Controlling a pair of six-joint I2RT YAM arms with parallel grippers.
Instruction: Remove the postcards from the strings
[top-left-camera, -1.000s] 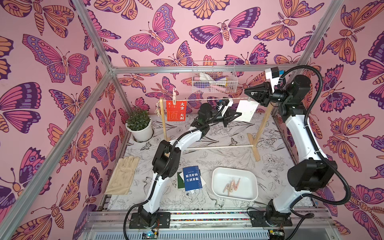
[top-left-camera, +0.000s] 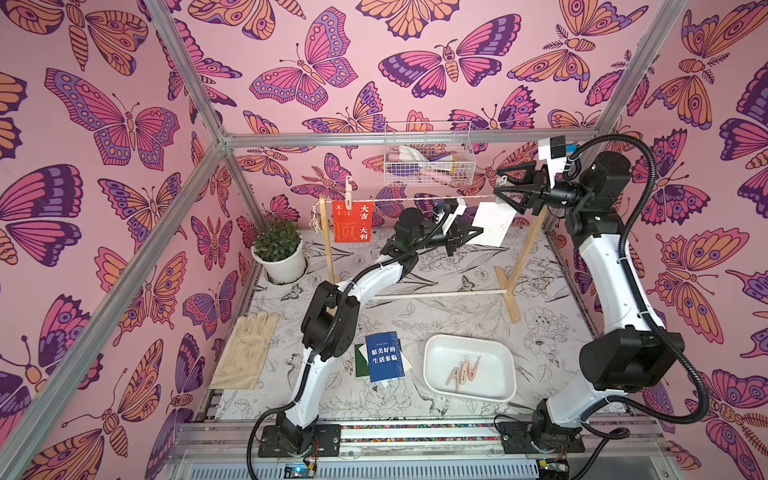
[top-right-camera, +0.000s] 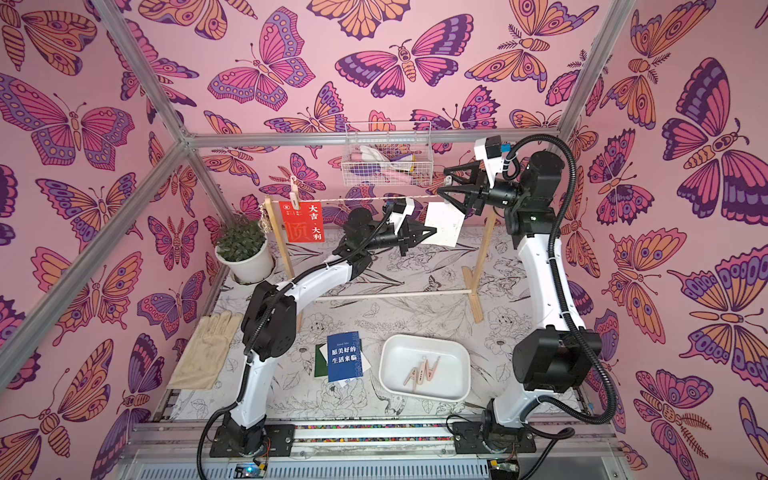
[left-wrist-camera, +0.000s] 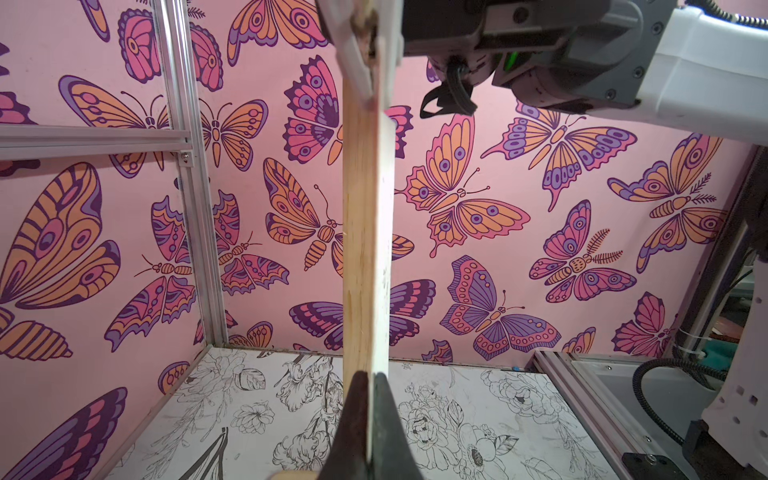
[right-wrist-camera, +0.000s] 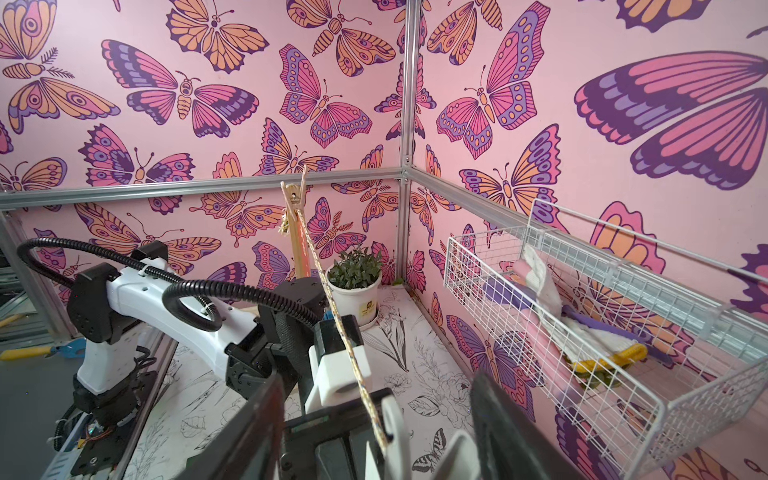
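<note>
A white postcard (top-left-camera: 494, 225) hangs at the right end of the string (top-left-camera: 416, 199). My left gripper (top-left-camera: 481, 231) is shut on its left edge; in the left wrist view, the card shows edge-on as a thin pale line between the fingers. At the card's top, my right gripper (top-left-camera: 499, 182) stands open around a clothespin (right-wrist-camera: 396, 436) on the string, its fingers (right-wrist-camera: 252, 436) apart on either side. At the string's left end, a red postcard (top-left-camera: 352, 222) hangs from another clothespin (top-left-camera: 348, 192).
A wooden frame (top-left-camera: 523, 256) carries the string. Several cards, a blue one (top-left-camera: 385, 357) on top, lie on the table. A white tray (top-left-camera: 432, 376) holds loose clothespins. A potted plant (top-left-camera: 278, 248) and gloves (top-left-camera: 245, 350) stand left; a wire basket (top-left-camera: 400, 174) hangs behind.
My right gripper's fingers have spread apart at the clothespin, and its arm has shifted slightly right. The left arm and both hanging postcards have stayed nearly still.
</note>
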